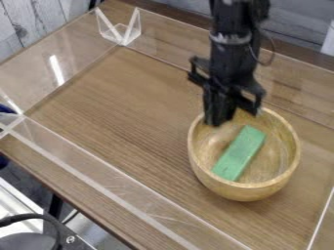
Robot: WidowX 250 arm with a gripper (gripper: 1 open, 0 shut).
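A wooden bowl (208, 145) holds a green rectangular object (239, 153), lying inside it on the right side of the table. My gripper (225, 96) is raised above the back of the bowl, dark and blurred, apart from the green object. Its fingers are too blurred to show clearly whether anything is between them.
The wooden table (98, 117) is mostly bare to the left of the bowl. A white wire-like shape (119, 27) stands at the back left. A dark cable or part (29, 227) is at the lower left corner.
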